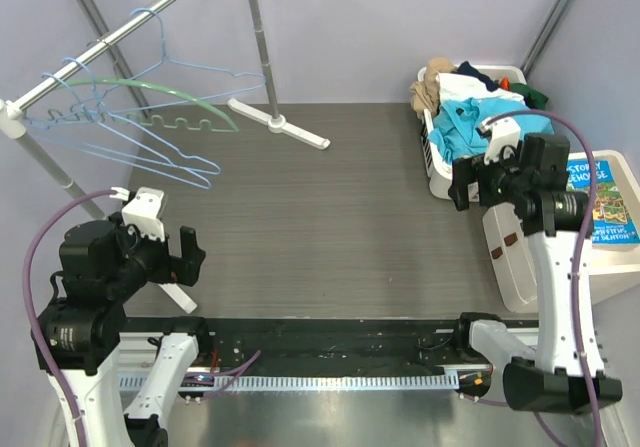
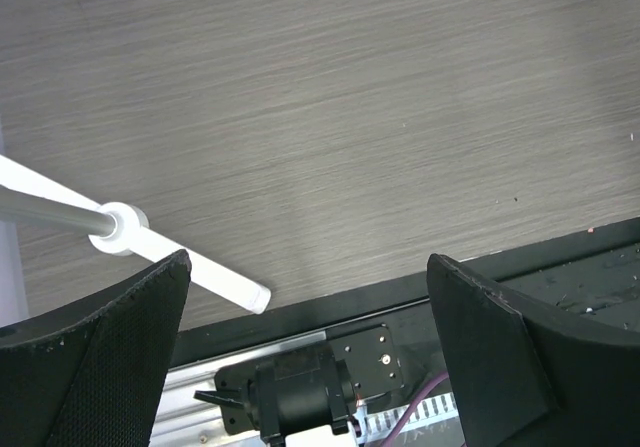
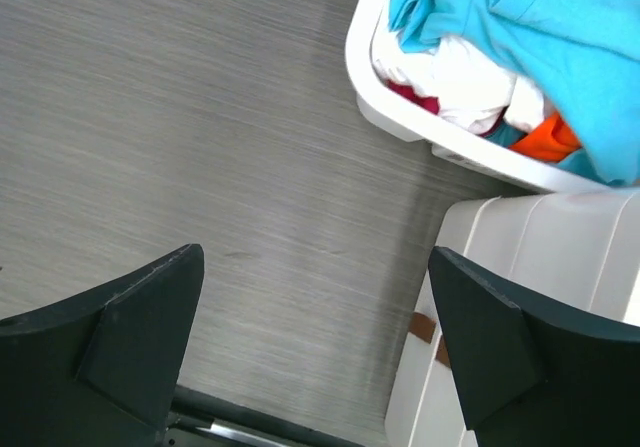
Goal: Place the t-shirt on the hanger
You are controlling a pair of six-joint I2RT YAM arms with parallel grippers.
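Observation:
Blue wire hangers (image 1: 185, 167) and a green hanger (image 1: 140, 89) hang from the metal rail (image 1: 110, 39) at the upper left. A white basket (image 1: 440, 177) of mixed clothing, with cyan fabric (image 1: 460, 132) on top, stands at the back right, also seen in the right wrist view. My left gripper is open and empty over the floor near the rack's lower leg. My right gripper is open and empty, left of and in front of the basket, above the floor.
A white box (image 1: 510, 267) with a colourful book (image 1: 605, 217) sits in front of the basket at the right. The rack's white foot (image 2: 215, 277) lies near the left arm. The middle of the grey floor (image 1: 320, 217) is clear.

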